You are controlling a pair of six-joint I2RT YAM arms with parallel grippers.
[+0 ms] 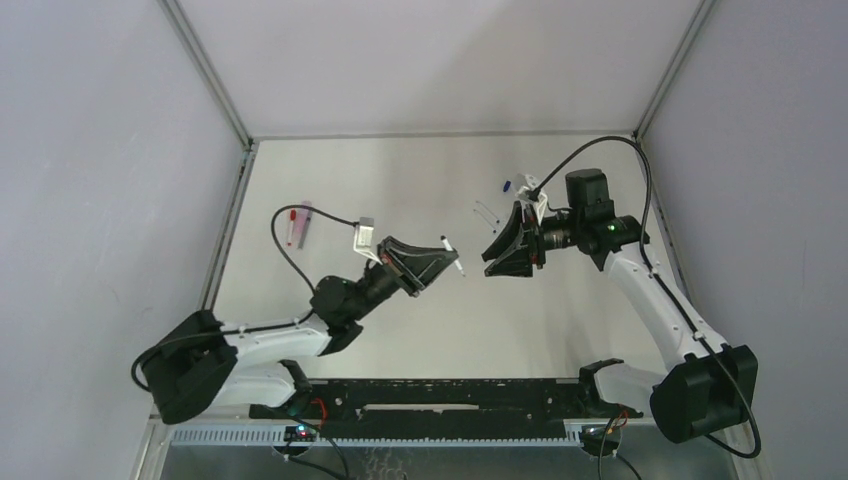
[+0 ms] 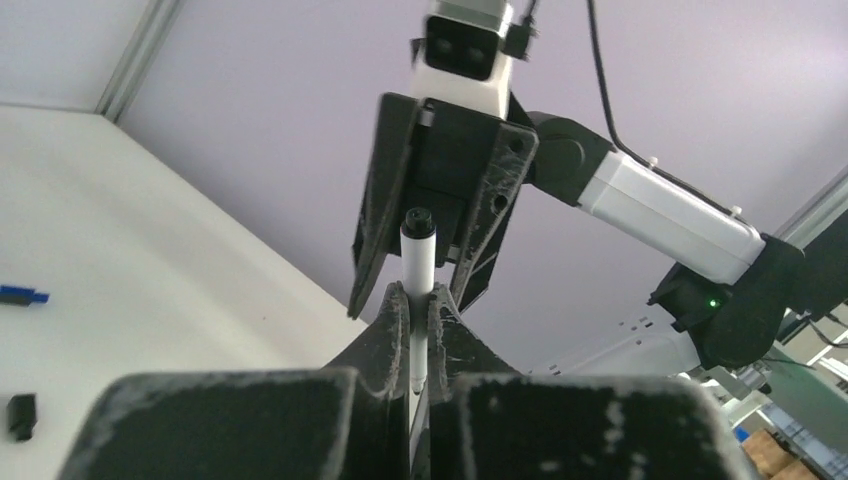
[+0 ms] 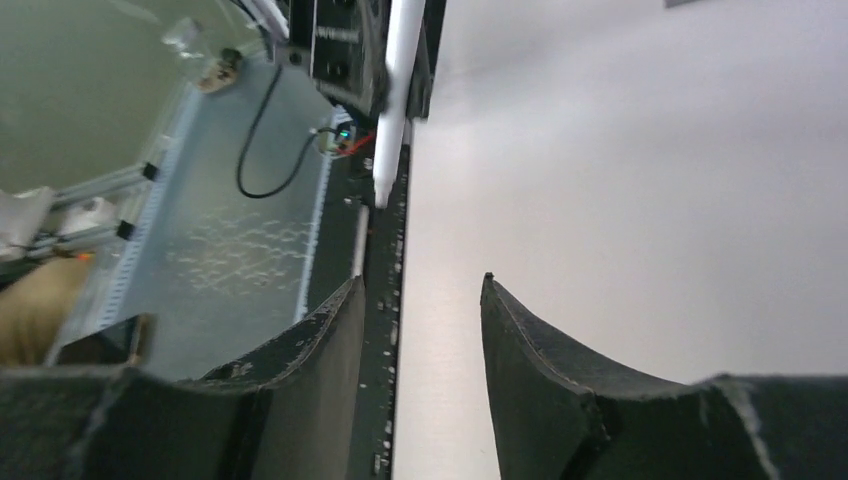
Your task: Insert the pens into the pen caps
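A white pen with a dark top (image 1: 452,254) is held upright by my left gripper (image 1: 447,258), whose fingers are shut on it; the left wrist view shows the pen (image 2: 418,262) between the fingertips. Just right of it in the top view, my right gripper (image 1: 490,262) stands part open with nothing between its fingers, as the right wrist view also shows (image 3: 420,290). In that view the pen (image 3: 398,100) hangs beyond the right fingertips, its tapered end pointing down.
Pink and red pens (image 1: 300,225) lie at the table's left. Pale slim pens (image 1: 487,214) and a small blue piece (image 1: 507,186) lie at the back right. The table (image 1: 380,175) is mostly clear.
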